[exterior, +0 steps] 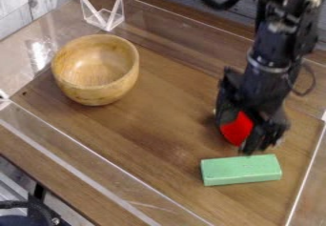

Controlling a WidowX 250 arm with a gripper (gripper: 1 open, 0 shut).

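My gripper (253, 113) is low over the right of the wooden table (152, 149), open, its dark fingers around a round red object (234, 132). The gripper and arm hide much of that object; whether they touch it I cannot tell. A green block (241, 170) lies just in front of the gripper.
A wooden bowl (95, 70) stands at the left. A clear angular piece (102, 16) is at the back left. The middle and front left of the table are free; pale edges border the work area.
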